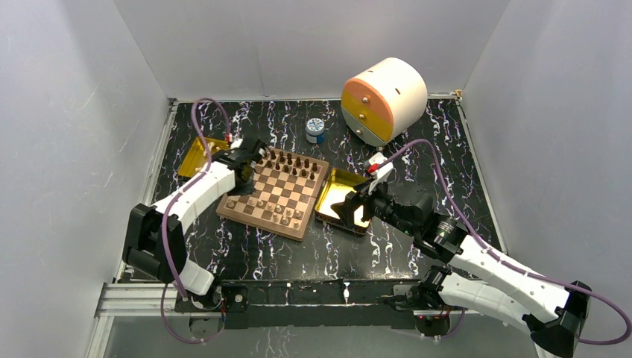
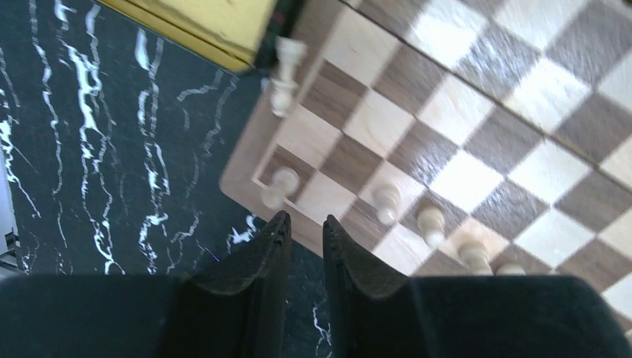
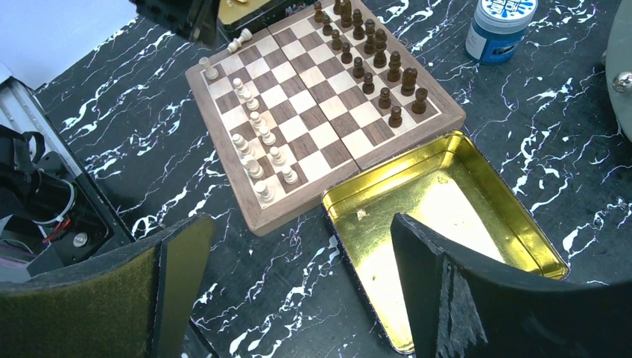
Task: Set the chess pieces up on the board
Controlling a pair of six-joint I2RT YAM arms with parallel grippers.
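On the wooden chessboard [image 1: 272, 220], brown pieces [image 3: 369, 46] stand in two rows at the far side. Several pale pieces [image 3: 255, 119] stand along the near side. A pale rook [image 3: 208, 68] is upright at the near left corner. Close by, a pale piece [image 2: 286, 74] lies on its side at the board's left edge. Above the board, my left gripper is slightly open, with nothing between its fingers; the arm hides part of the board in the top view. My right gripper is wide open and empty, near the right-hand gold tray [image 3: 447, 216].
The left gold tray [image 1: 191, 161] holds pale pieces, partly hidden by the left arm. A jar [image 1: 314, 131] and a white drum-shaped cabinet [image 1: 384, 101] stand at the back. Bare dark table lies in front of the board.
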